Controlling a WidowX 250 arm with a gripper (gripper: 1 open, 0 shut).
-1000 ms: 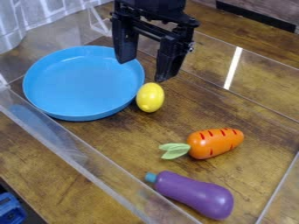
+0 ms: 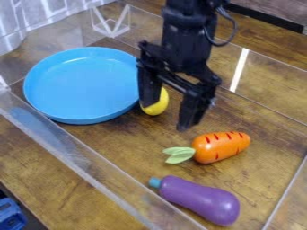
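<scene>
My black gripper (image 2: 171, 99) hangs in the middle of the camera view, open, its two fingers pointing down over a yellow object (image 2: 155, 106) that is partly hidden behind it. An orange toy carrot (image 2: 221, 145) with pale green leaves lies just below and right of the gripper. A purple toy eggplant (image 2: 198, 199) lies toward the bottom right. A blue plate (image 2: 74, 83) sits at the left.
The wooden table (image 2: 102, 171) is bare at the lower left and upper right. Clear plastic edges run along the left and bottom, with a small blue item (image 2: 9, 216) in the bottom left corner.
The gripper has come down and slightly toward the viewer, now covering much of the yellow object. The toys and the plate have stayed where they were.
</scene>
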